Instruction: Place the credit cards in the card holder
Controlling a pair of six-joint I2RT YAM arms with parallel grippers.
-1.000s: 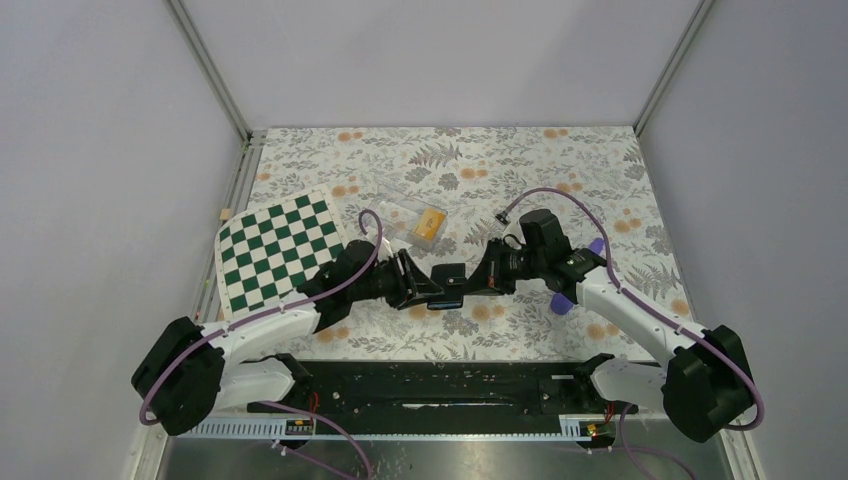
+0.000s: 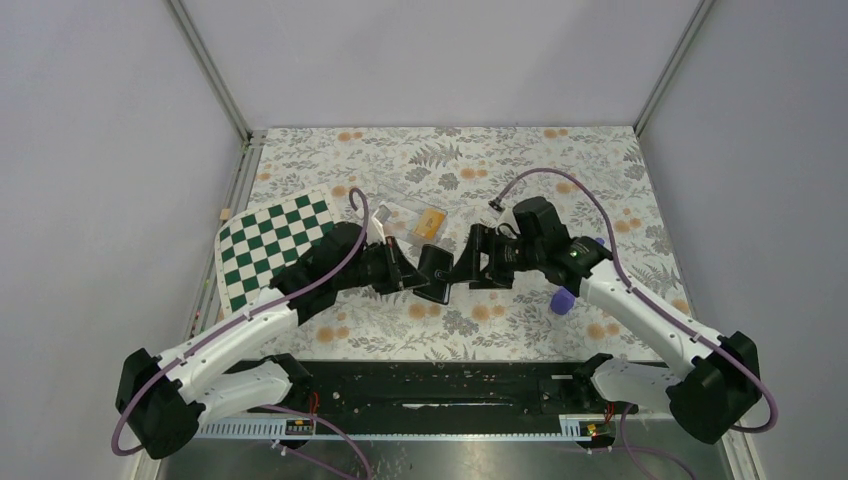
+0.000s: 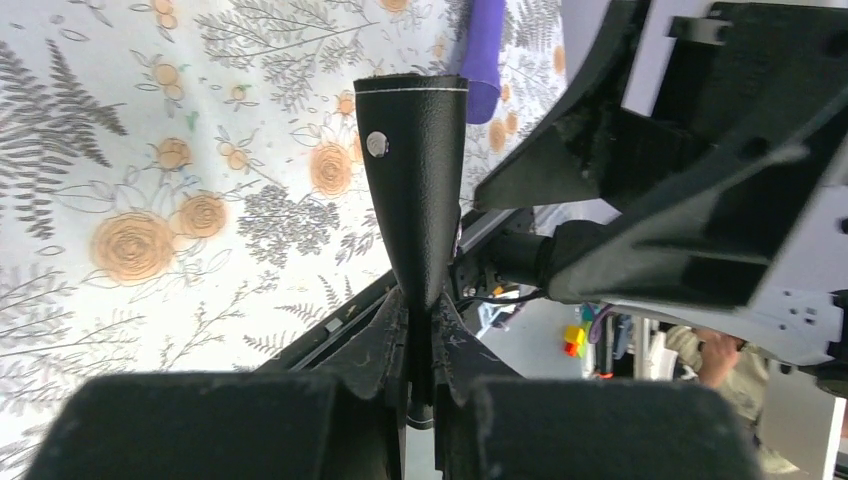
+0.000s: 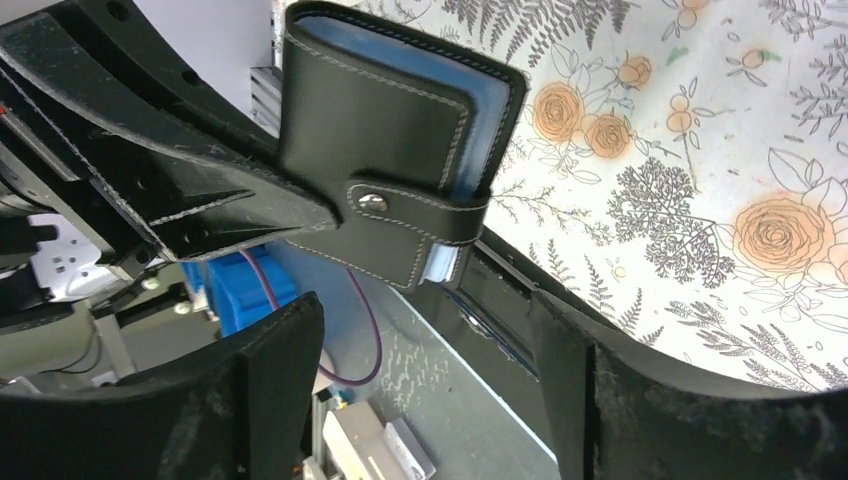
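Observation:
The black leather card holder (image 2: 435, 272) is in the air at mid-table, with my left gripper shut on one side of it. Seen from the right wrist, the holder (image 4: 375, 120) is folded, its strap snapped across, with clear bluish sleeves along its edge. My right gripper stands open just to the right of the holder, nothing between its fingers. An orange-yellow card (image 2: 430, 223) lies in a clear tray (image 2: 396, 214) behind the grippers. Whether cards are inside the holder cannot be told.
On the left lies a green-and-white checkered board (image 2: 272, 245). A purple object (image 2: 562, 301) rests under the right arm. Free table shows at the back and the front middle.
The holder has tilted and shifted slightly left with my left gripper. My right gripper, earlier at the holder's right edge, now has its fingers spread, and its arm has turned.

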